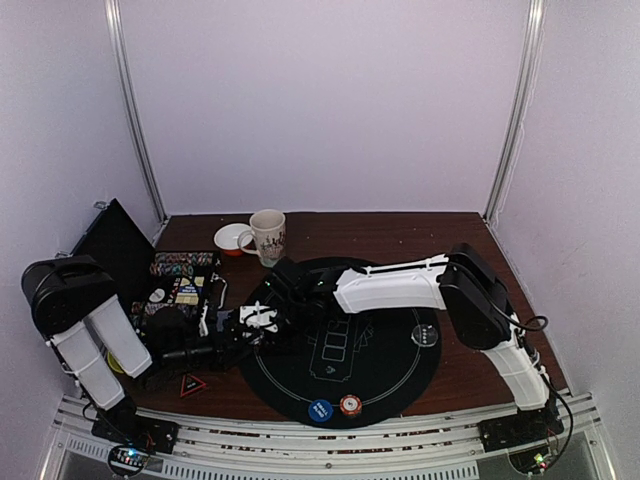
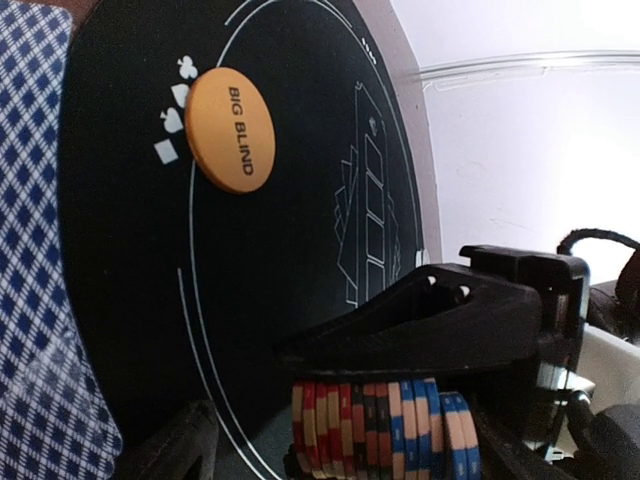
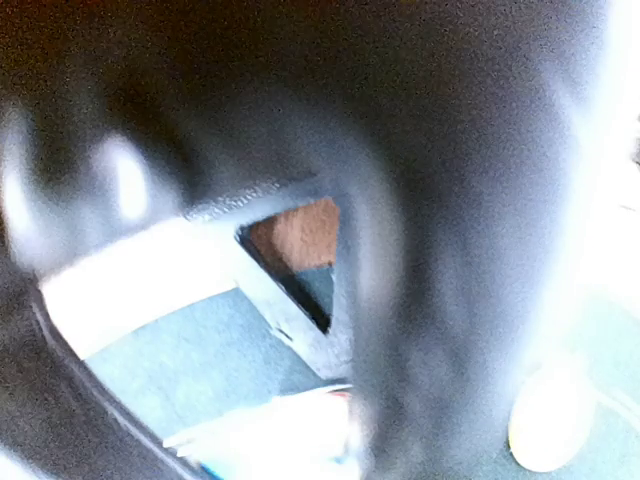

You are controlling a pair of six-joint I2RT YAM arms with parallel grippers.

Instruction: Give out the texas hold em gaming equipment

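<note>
A row of red, black and blue poker chips (image 2: 370, 425) shows at the bottom of the left wrist view, held in my right gripper, which is shut on it. In the top view, my right gripper (image 1: 275, 308) hangs over the left part of the black poker mat (image 1: 395, 375). My left gripper (image 1: 243, 338) is open and meets it there; its dark fingers (image 2: 185, 450) stand around the chip row, and contact is unclear. An orange Big Blind disc (image 2: 232, 130) lies on the mat, with a blue-checked card back (image 2: 35, 250) near it. The right wrist view is blurred and overexposed.
A blue disc (image 1: 320, 410) and a red-and-white chip (image 1: 350, 405) sit at the mat's front edge. An open black case (image 1: 115, 250) with chips is at left. Behind the mat stand a mug (image 1: 268, 237) and a bowl (image 1: 231, 238). A red-edged triangle (image 1: 192, 384) lies front left.
</note>
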